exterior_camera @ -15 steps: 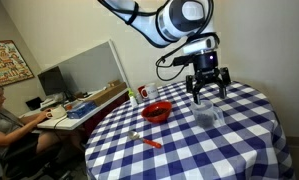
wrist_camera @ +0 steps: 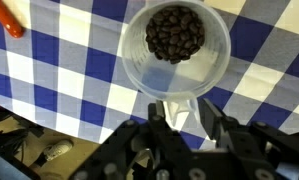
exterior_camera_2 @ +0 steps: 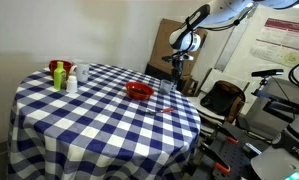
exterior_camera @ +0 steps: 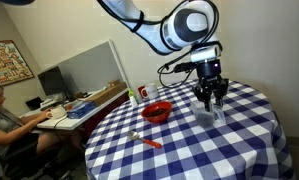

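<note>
A clear plastic container (wrist_camera: 149,62) holding dark coffee beans (wrist_camera: 175,33) stands on the checkered table. Its handle (wrist_camera: 183,108) points toward my gripper in the wrist view. The fingers are part open, one on each side of the handle, with little space left; firm contact cannot be made out. In exterior view 1, the gripper (exterior_camera: 211,105) points down at the container (exterior_camera: 203,118), near the table's right side. The container (exterior_camera_2: 165,86) looks small at the far end of the table in exterior view 2.
A red bowl (exterior_camera: 157,111) sits left of the container, and an orange-handled utensil (exterior_camera: 146,141) lies nearer the front. Bottles (exterior_camera_2: 59,75) and a white mug (exterior_camera_2: 82,72) stand at the opposite end. Open tablecloth (exterior_camera: 179,150) surrounds the container.
The fingers were spread wide about a second ago and are now much closer together. The arm has moved down a little, and the container shows no clear shift.
</note>
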